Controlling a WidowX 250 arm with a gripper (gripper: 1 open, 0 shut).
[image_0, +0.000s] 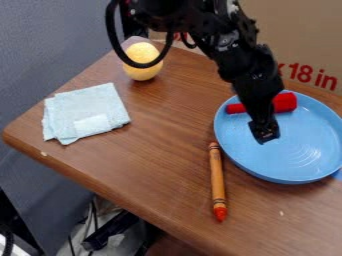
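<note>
My gripper (263, 128) hangs low over the left-middle of a blue plate (301, 155), in front of a red cylinder (242, 108) that lies on the plate; the arm partly hides the cylinder. Whether the fingers are open or shut is unclear. An orange crayon (217, 184) lies on the wooden table left of the plate.
A light blue folded cloth (86, 112) lies at the left of the table (147, 170). A yellow ball (142, 65) stands at the back left. Cardboard rises behind the plate. The middle of the table is clear.
</note>
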